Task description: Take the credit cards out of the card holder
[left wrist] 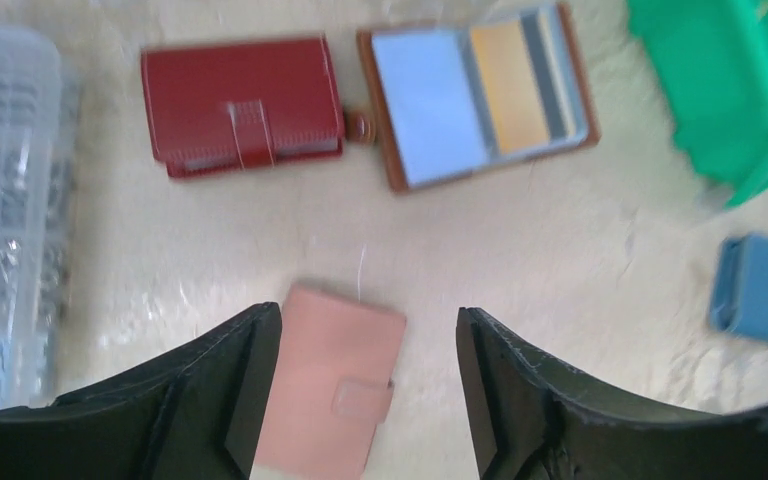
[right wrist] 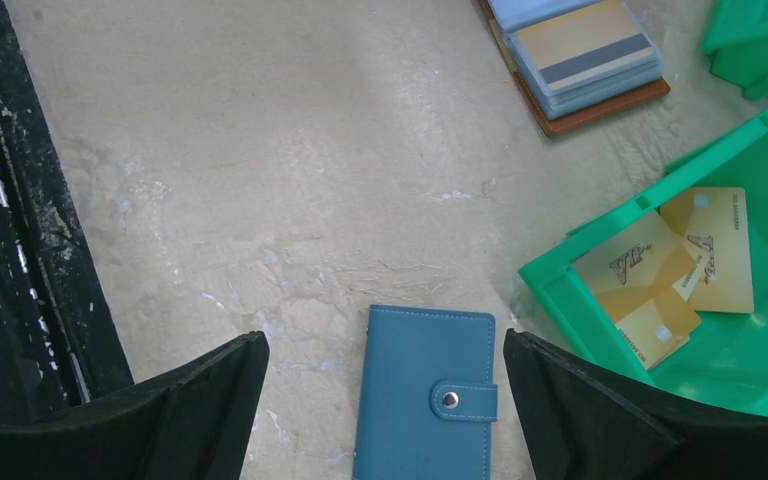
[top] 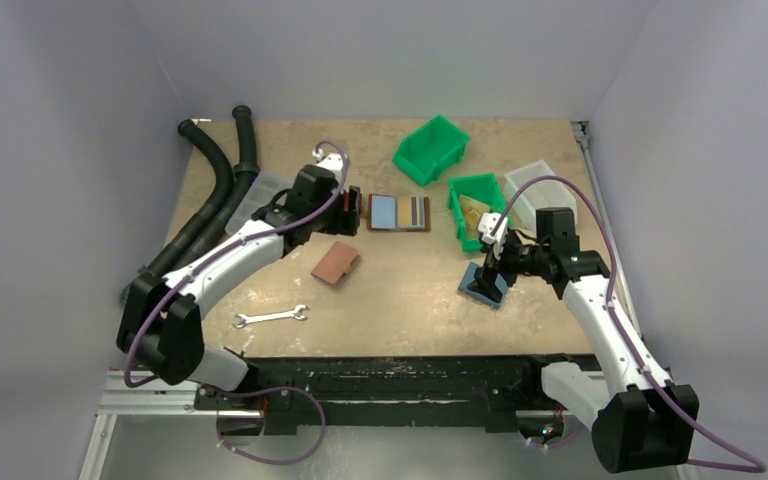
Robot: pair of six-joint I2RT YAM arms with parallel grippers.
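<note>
An open brown card holder (top: 398, 213) with light blue, tan and striped cards lies at the back centre, right of a red closed holder (left wrist: 240, 95). A pink-brown holder (top: 336, 261) lies below them; a blue closed holder (right wrist: 420, 350) lies under my right gripper. My left gripper hangs open above the table, over the pink-brown holder in its own view, with nothing held. My right gripper is open too, empty, beside a green bin (right wrist: 600, 220) holding several gold cards.
A second green bin (top: 430, 150), a white bin (top: 525, 183), a clear compartment box (left wrist: 0, 200), black pipes (top: 205, 210) at the left and a wrench (top: 270, 316) surround a clear central area.
</note>
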